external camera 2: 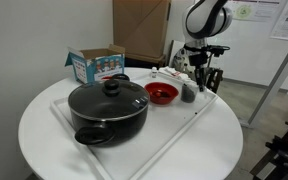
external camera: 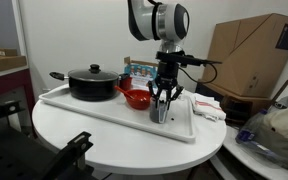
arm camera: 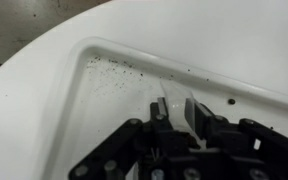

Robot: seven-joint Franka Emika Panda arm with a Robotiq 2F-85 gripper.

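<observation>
In the wrist view my gripper is closed around a small pale, whitish piece (arm camera: pixel 174 93), too blurred to name. Below it lies the white tray (arm camera: pixel 89 100), with dark crumbs (arm camera: pixel 119 68) scattered near its rim. From the first exterior view, the gripper (external camera: pixel 164 98) points down low over the tray's right part, in front of a grey cup (external camera: pixel 156 112) that it partly covers. The second exterior view has the gripper (external camera 2: pixel 202 82) just beside that cup (external camera 2: pixel 188 92); whether they touch is unclear.
A red bowl (external camera: pixel 138 99) stands left of the cup. Farther left is a lidded black pot (external camera: pixel 92 82). Folded cloths (external camera: pixel 206 106) lie at the tray's right edge, and a box (external camera 2: pixel 96 65) stands behind the pot. The tray's front strip is clear.
</observation>
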